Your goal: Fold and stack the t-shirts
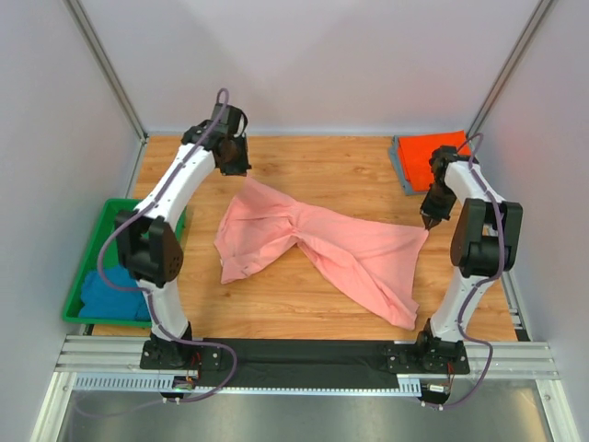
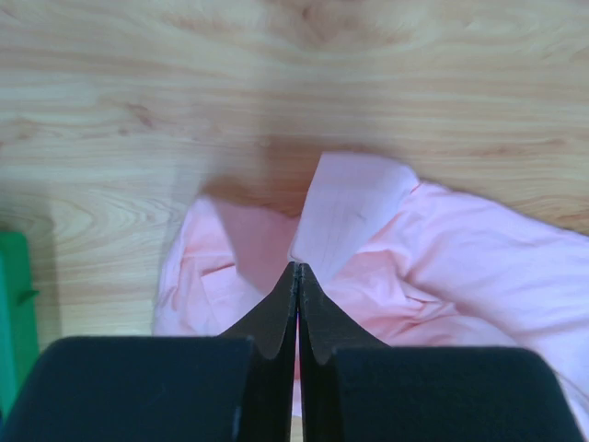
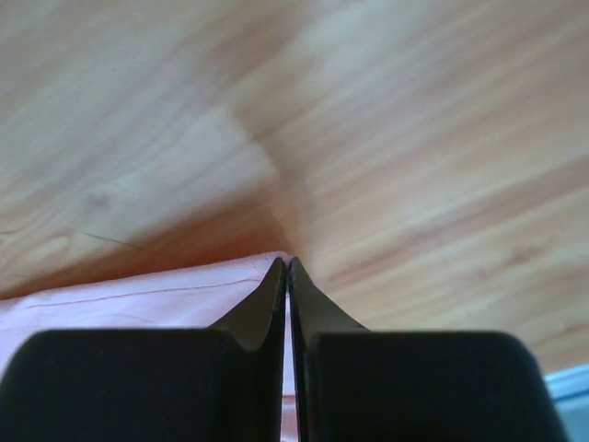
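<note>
A pink t-shirt (image 1: 359, 241) is spread, twisted and creased, across the middle of the table. My left gripper (image 1: 247, 173) is shut on its upper left part; in the left wrist view the pink cloth (image 2: 354, 207) rises in a peak to the fingertips. At the shirt's right corner my right gripper (image 1: 427, 226) is shut on the edge, and the right wrist view has the cloth edge (image 3: 184, 281) ending between the fingertips. On the far right lies an orange folded shirt (image 1: 417, 158) on top of blue-grey cloth (image 1: 401, 169).
Along the left side stands a green bin (image 1: 95, 247) with blue cloth (image 1: 118, 296) inside, beneath the left arm. Bare wood shows behind the shirt and in front of it.
</note>
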